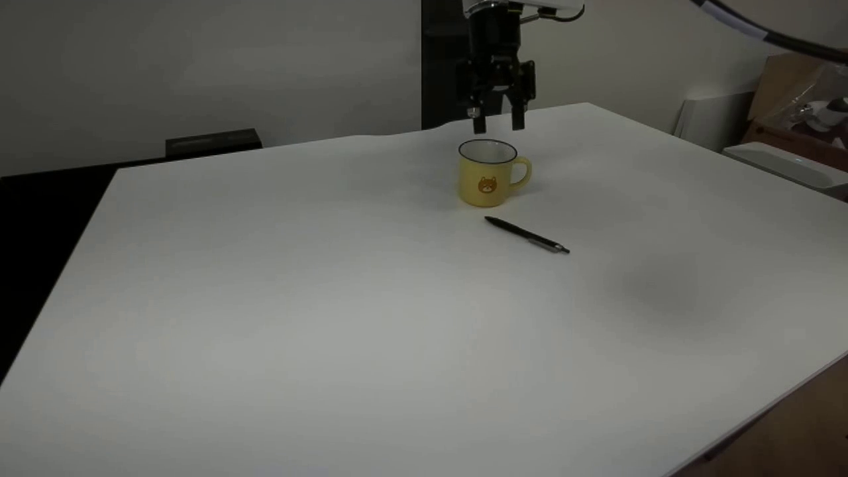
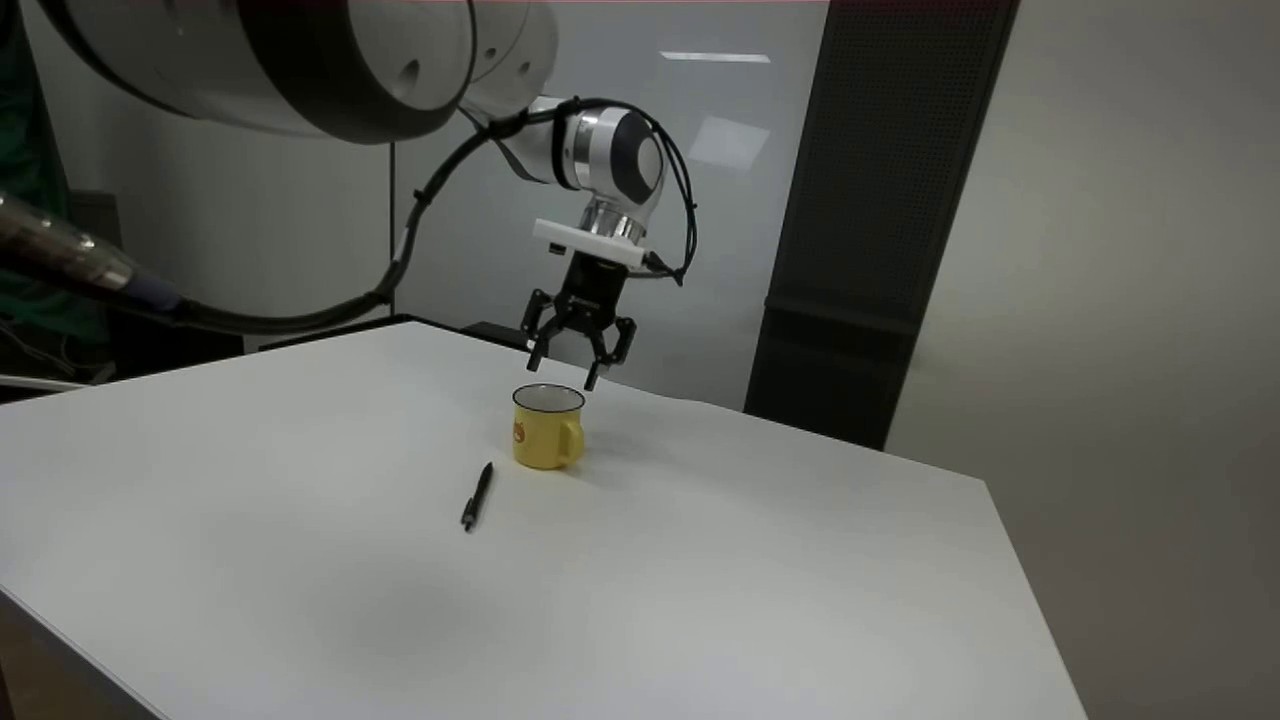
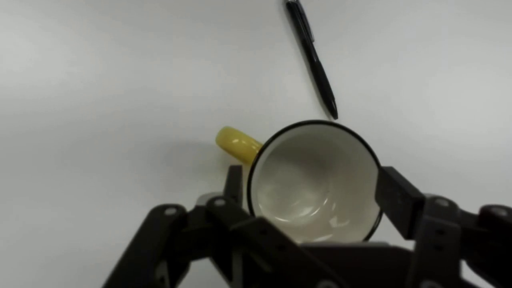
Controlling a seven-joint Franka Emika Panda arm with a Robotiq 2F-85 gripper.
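A yellow enamel mug with a dark rim and a bear face stands upright on the white table. Looking down into it in the wrist view, the mug's white inside is empty. Just in front of the mug, a black pen lies flat on the table; its tip points close to the mug in the wrist view, the pen being outside it. Over the mug hangs my gripper, its fingers apart with nothing between them. In exterior view 2 the gripper is slightly above the mug.
The white table is otherwise bare, with wide free room at the front and left. A dark box shows beyond its back edge. A cable loops from the arm at the left of exterior view 2.
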